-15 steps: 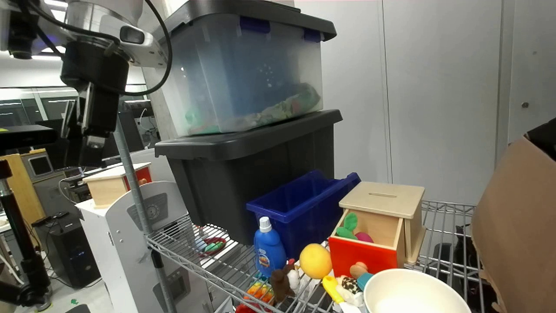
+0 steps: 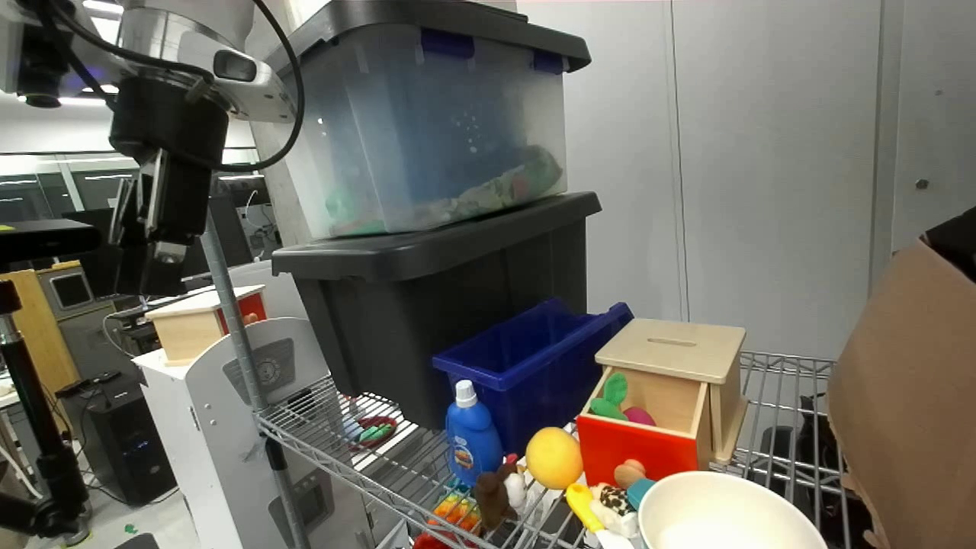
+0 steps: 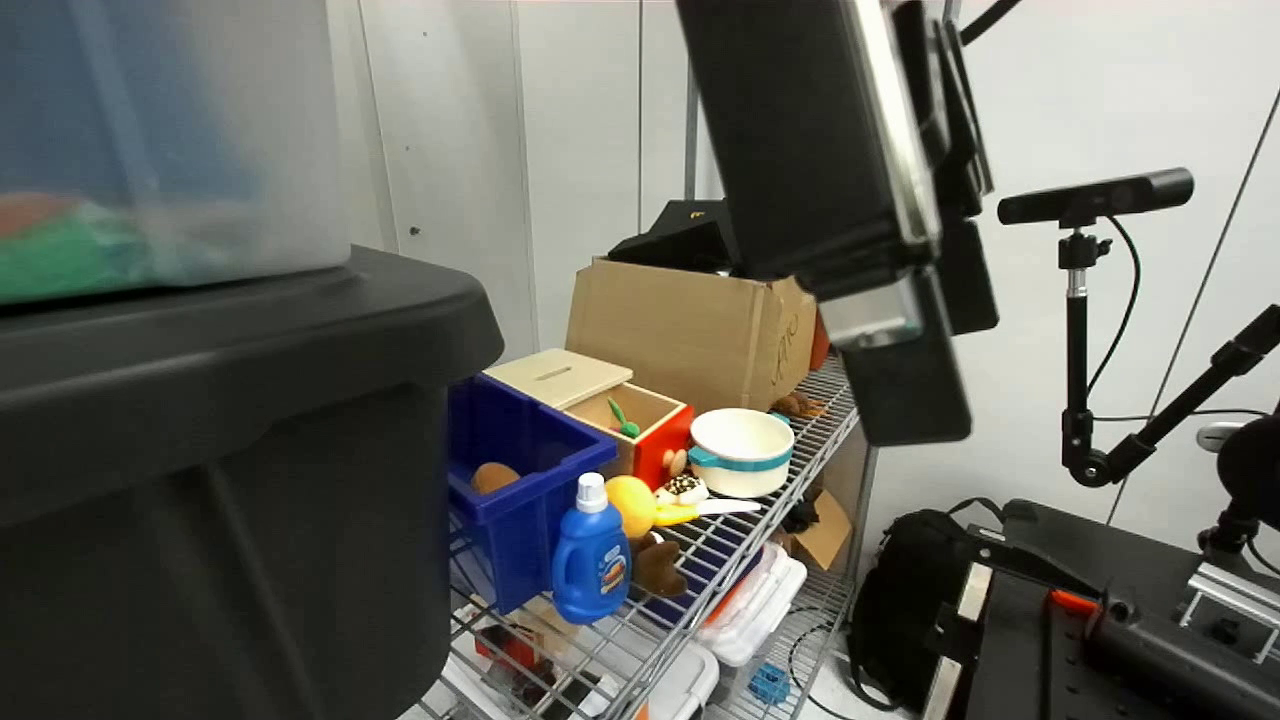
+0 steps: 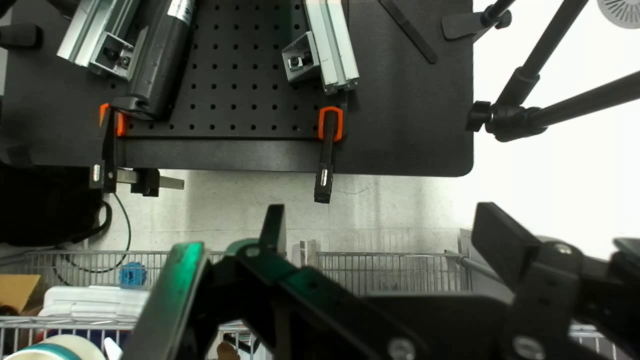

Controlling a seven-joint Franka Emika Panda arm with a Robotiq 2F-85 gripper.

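High at the upper left of exterior view 1, my gripper (image 2: 151,265) hangs pointing down, well away from the shelf items. In the wrist view its two fingers stand wide apart, so the gripper is open, with nothing between them. On the wire shelf, a wooden box (image 2: 675,348) has its red-fronted drawer (image 2: 640,450) pulled out, holding a green and a purple toy. Beside it are a blue bin (image 2: 494,366), a blue bottle (image 2: 473,439), an orange ball (image 2: 554,458) and a white pot (image 3: 741,438). A brown object (image 3: 492,478) lies inside the bin.
A black tote (image 2: 439,320) with a clear tote (image 2: 430,137) on top stands tall beside the bin. A cardboard box (image 3: 672,330) sits at the shelf's other end. Below the wrist camera are a black table (image 4: 408,138) with clamps and a camera stand (image 4: 516,117).
My gripper has shifted very slightly right and down in exterior view 1. The objects on the shelf look unmoved.
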